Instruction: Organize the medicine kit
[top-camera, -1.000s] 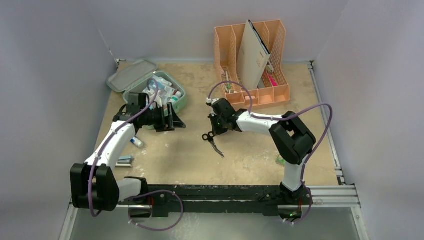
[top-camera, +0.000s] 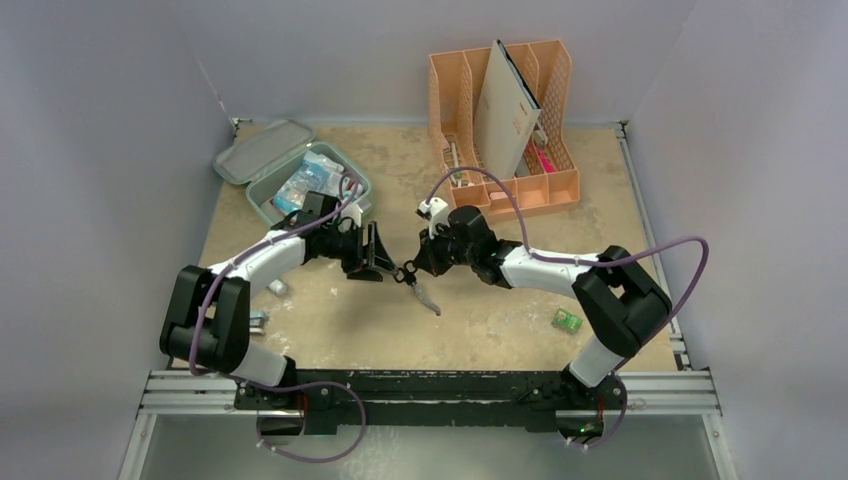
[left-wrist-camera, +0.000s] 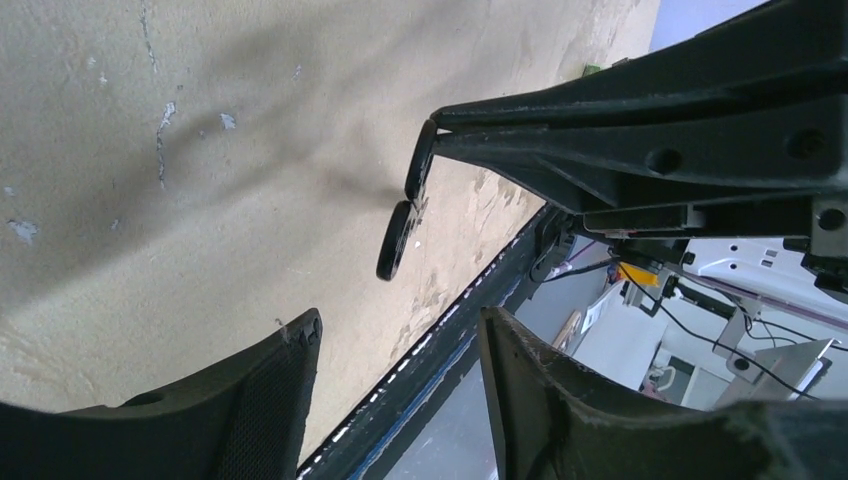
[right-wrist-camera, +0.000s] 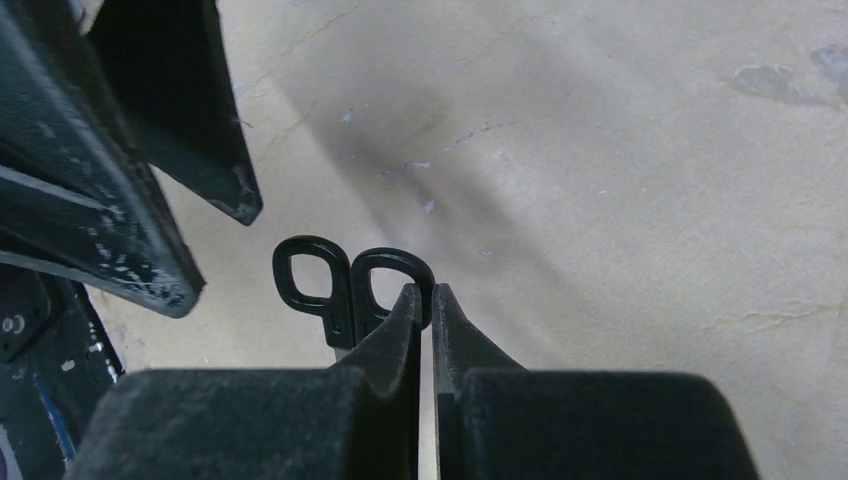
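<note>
Black-handled scissors (top-camera: 427, 299) hang over the table between my two hands, blades toward the front. My right gripper (top-camera: 420, 265) is shut on one of their handle rings (right-wrist-camera: 398, 262); the other ring (right-wrist-camera: 310, 240) is free. Close by on the left, my left gripper (top-camera: 386, 262) is open. In the left wrist view its separated fingers (left-wrist-camera: 285, 355) face the free ring (left-wrist-camera: 395, 245), with nothing gripped between them. The pale green medicine box (top-camera: 365, 203) stands open at the back left, its grey lid (top-camera: 262, 150) folded back, with bagged supplies (top-camera: 312, 178) inside.
An orange organizer (top-camera: 550, 190) holding a folder (top-camera: 505, 110) stands at the back right. A green packet (top-camera: 567, 320) lies at right. Small boxes (top-camera: 257, 320) and a white tube (top-camera: 278, 287) are by the left arm. The middle front is clear.
My left gripper has moved right, away from the box toward the scissors. The scissors have shifted slightly left with my right gripper, and their handles now meet the left fingertips in the top view.
</note>
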